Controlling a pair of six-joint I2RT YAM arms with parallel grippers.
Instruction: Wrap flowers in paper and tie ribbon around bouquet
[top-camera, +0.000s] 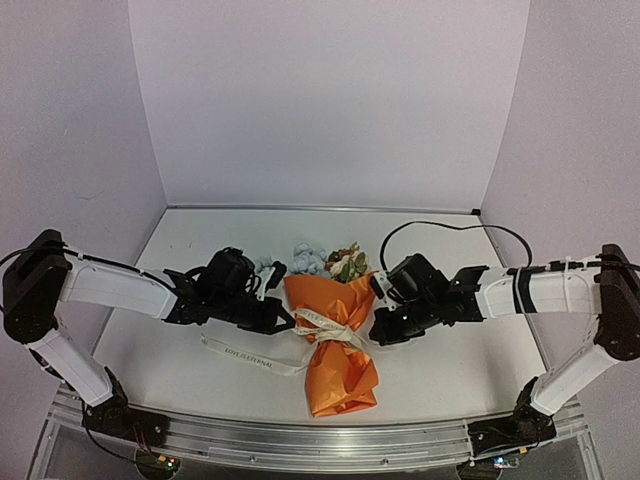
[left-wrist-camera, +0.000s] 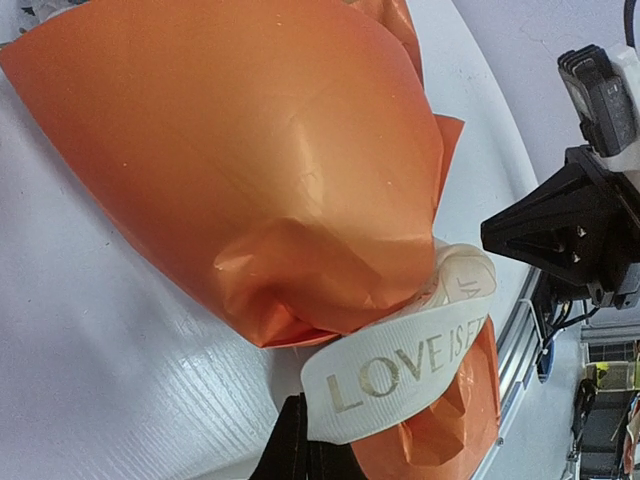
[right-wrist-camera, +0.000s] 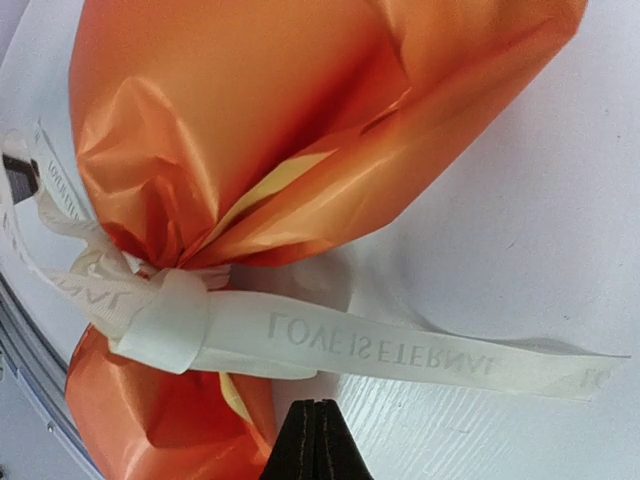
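The bouquet in orange wrapping (top-camera: 337, 380) lies on the table, its flowers (top-camera: 348, 263) toward the back. A white lettered ribbon (top-camera: 343, 333) is knotted round its waist. My left gripper (top-camera: 292, 323) is shut on a ribbon loop (left-wrist-camera: 390, 375) that stretches from the knot. To the knot's right, my right gripper (top-camera: 377, 338) is shut with nothing between its fingers. In the right wrist view a flat ribbon tail (right-wrist-camera: 400, 352) runs rightward from the knot (right-wrist-camera: 165, 322), just beyond those fingertips and outside them.
Another lettered ribbon tail (top-camera: 250, 358) lies on the white table (top-camera: 450, 370) at the bouquet's left. Bare table extends on both sides in front of the arms. A metal rail (top-camera: 300, 455) borders the front edge.
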